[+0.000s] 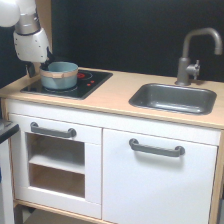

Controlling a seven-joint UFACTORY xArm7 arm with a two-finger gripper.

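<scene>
A blue-grey pot (59, 78) with a brownish rim stands upright on the black cooktop (92, 84), towards its left side. My white arm comes down from the upper left corner of the camera view. At its lower end the dark gripper (37, 69) is beside the pot's left rim, at or very near it. The fingers are small and dark against the dark wall, so whether they touch or grip the pot cannot be made out.
To the right a metal sink (138, 97) with a grey faucet (186, 66) is set into the wooden counter (116, 97). Bare counter lies between cooktop and sink. Below are an open-fronted oven (56, 132) and a shut white cabinet door (155, 185).
</scene>
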